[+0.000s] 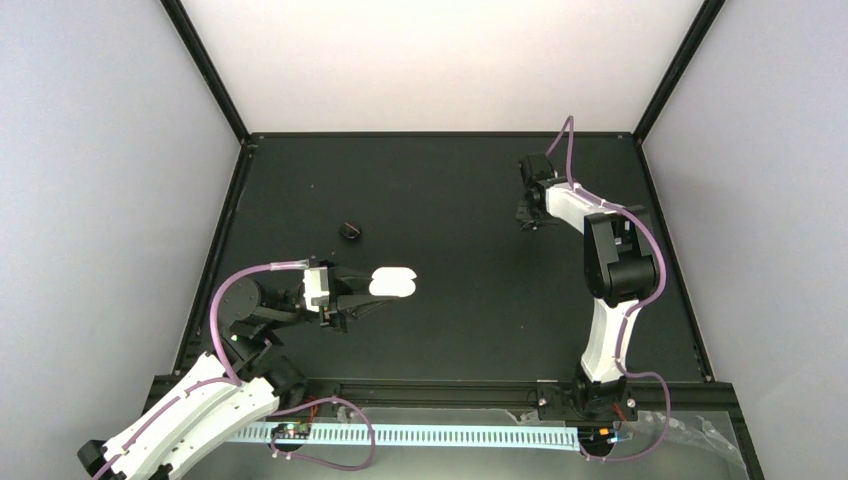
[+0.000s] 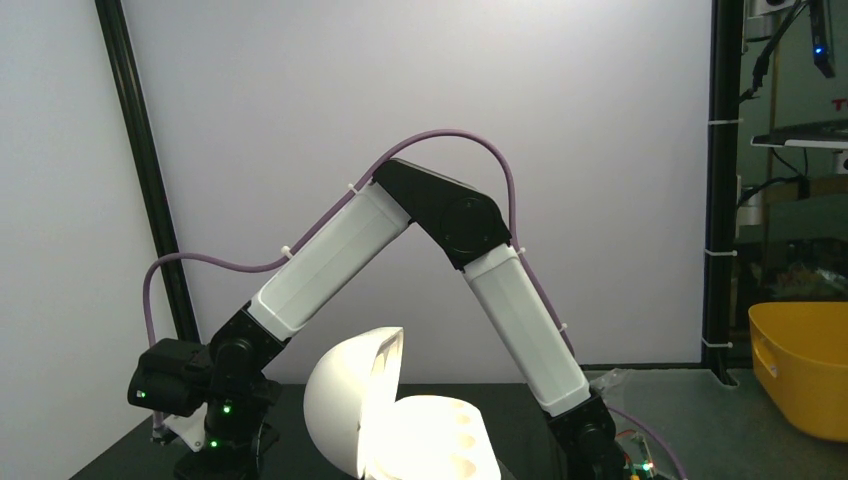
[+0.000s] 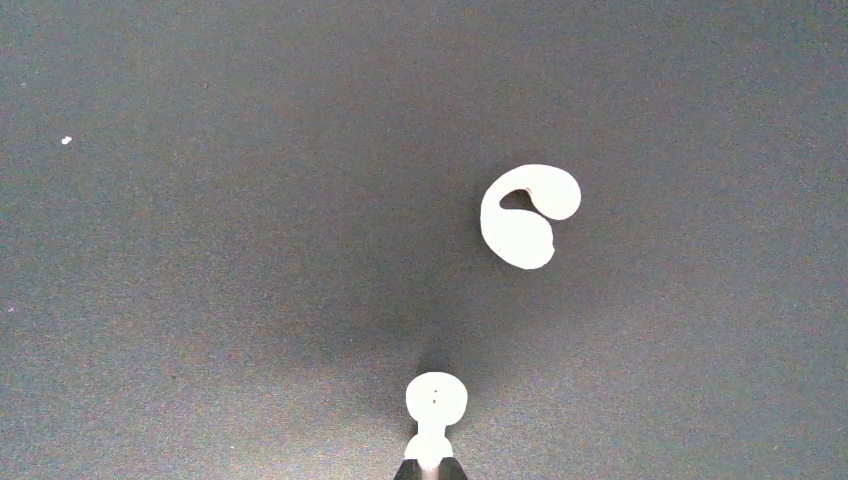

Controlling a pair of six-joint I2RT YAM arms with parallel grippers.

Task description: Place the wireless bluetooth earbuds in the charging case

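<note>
My left gripper (image 1: 368,290) is shut on the white charging case (image 1: 393,283), held above the table. In the left wrist view the case (image 2: 425,430) stands with its lid swung up and its lit inside showing. At the bottom edge of the right wrist view, my right gripper has its dark fingertips closed on one white earbud (image 3: 436,398). A second white earbud (image 3: 517,218), curved like a C, lies on the black table ahead and to the right of it. The top view hides both earbuds behind the right arm.
A small dark round object (image 1: 350,231) lies on the table beyond the left gripper. The black tabletop (image 1: 450,200) between the two arms is clear. A yellow bin (image 2: 800,365) stands outside the work area.
</note>
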